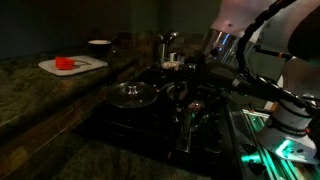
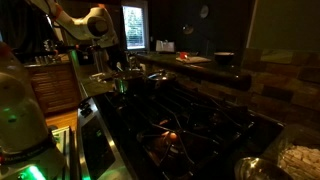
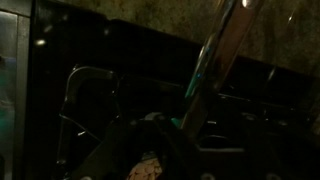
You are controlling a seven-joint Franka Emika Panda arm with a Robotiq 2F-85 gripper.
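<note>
My gripper (image 1: 190,103) hangs low over the black stovetop (image 1: 125,125), near the pan behind it. In the wrist view a long, flat, shiny utensil (image 3: 231,45) runs from the gripper area toward the upper right. What looks like the same utensil (image 1: 187,132) points down toward the cooktop in the first exterior view. It lies in line with my fingers, but darkness hides whether they touch it. How far apart the fingers stand cannot be made out.
A glass-lidded pan (image 1: 131,94) sits on the stove to the left. On the counter, a white board (image 1: 72,66) holds a red object (image 1: 65,62). A dark bowl (image 2: 224,57) and a glass container (image 2: 298,158) are also around.
</note>
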